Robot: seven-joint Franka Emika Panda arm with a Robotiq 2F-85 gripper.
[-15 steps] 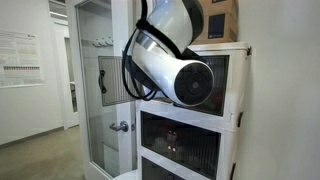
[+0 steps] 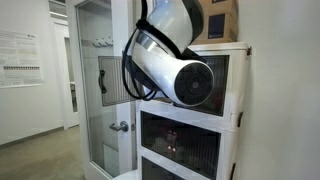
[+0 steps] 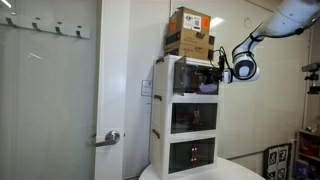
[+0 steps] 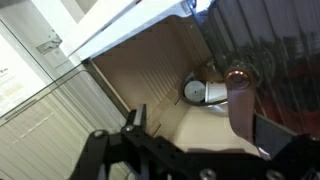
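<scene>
A white cabinet with dark see-through doors stands against the wall, in three stacked levels. My gripper is at its top level, and its black fingers stand apart in the wrist view. They look open, with no object clearly held between them. Just beyond the fingers is a brown latch-like piece with a round knob, near a ribbed dark panel. Deeper in, a shiny silver item shows on the pale surface. From exterior view 1 the arm hides the gripper.
Cardboard boxes sit on top of the cabinet. A ribbed door panel juts out left at the top level. The lower doors are shut. A white door with a metal handle stands to the left.
</scene>
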